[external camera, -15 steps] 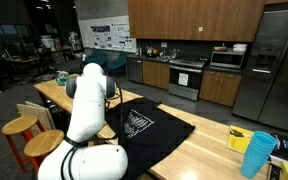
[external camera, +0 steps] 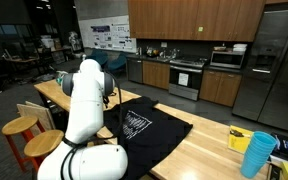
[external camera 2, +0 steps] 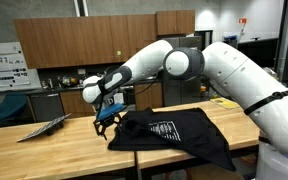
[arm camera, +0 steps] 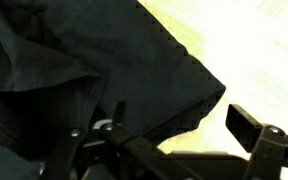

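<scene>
A black cloth (external camera: 164, 133) with a white print, apparently a shirt, lies spread on the wooden table. In exterior view 2 its near left part (external camera 2: 129, 138) is bunched and uneven. My gripper (external camera 2: 107, 128) hangs low by that left end, pointing down. The wrist view shows the gripper open, its fingers (arm camera: 267, 140) wide apart. Between them shows a corner of the cloth (arm camera: 199, 85), with folds to the left and bare wood to the right. Whether a finger touches the fabric, I cannot tell.
A blue cup-shaped container (external camera: 256, 157) and a yellow item (external camera: 240, 141) stand at the table's far end from the gripper. Bare tabletop (external camera 2: 34, 150) extends left of the cloth. Stools (external camera: 42, 143) stand beside the table.
The arm's upper part has shifted slightly in exterior view 1. The cloth shows no clear change.
</scene>
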